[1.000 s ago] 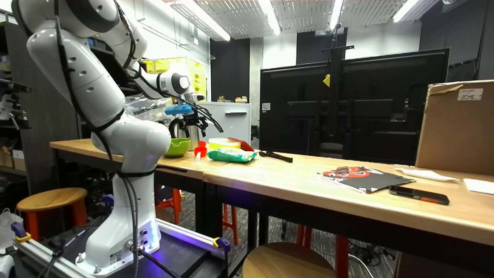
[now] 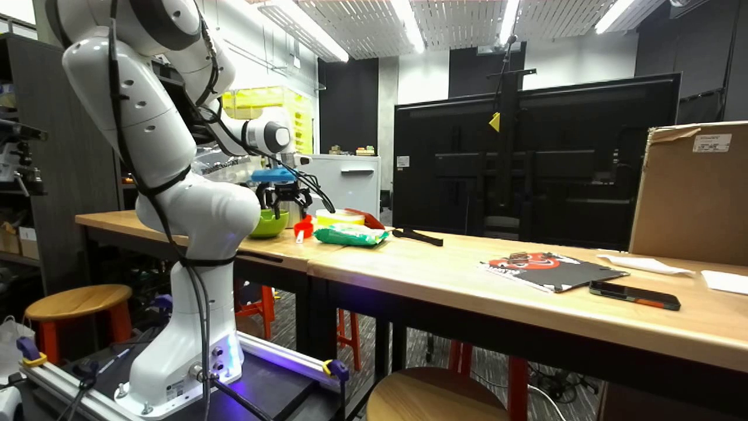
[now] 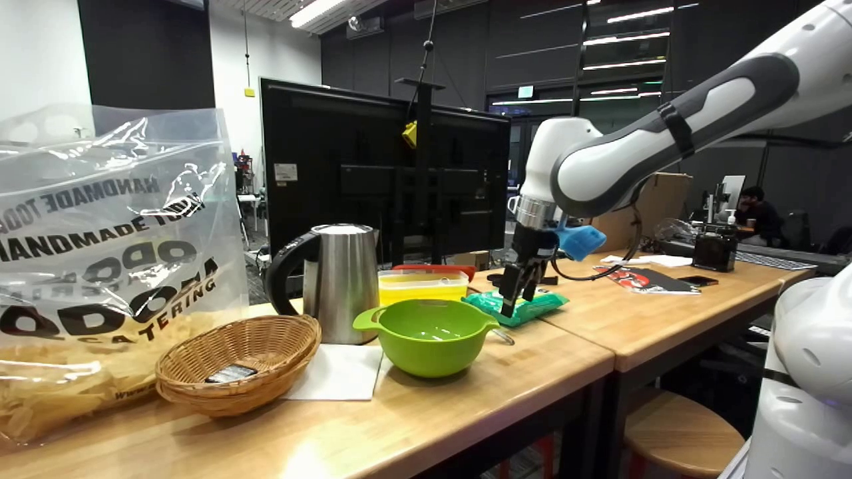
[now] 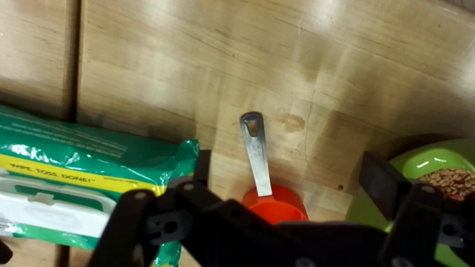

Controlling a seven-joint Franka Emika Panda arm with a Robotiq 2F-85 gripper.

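Note:
My gripper is open, its fingers spread wide above the table with nothing between them. Below, in the wrist view, lies a red-orange measuring cup [image 4: 285, 202] with a grey handle [image 4: 256, 153]; the gripper body hides part of the cup. A green bowl [image 4: 372, 209] holding brown beans or grains sits to the right, partly behind one finger. On the left is a green pack of wipes [image 4: 89, 151], overlapped by the other finger. Exterior view 2 has the gripper [image 3: 519, 297] just beyond the green bowl [image 3: 431, 339], over the wipes [image 3: 551, 302].
A steel jug [image 3: 343, 279], a wicker basket [image 3: 239, 359] and a large clear bag [image 3: 112, 263] crowd the near end. Behind the wipes stands a yellow container [image 2: 340, 217]. Black tongs [image 2: 418, 237] lie nearby. The tabletop [image 2: 449, 259] beyond is mostly clear.
The arm has reached forward and my gripper has come down closer to the table, near the bowl and red cup. The objects on the table look unmoved.

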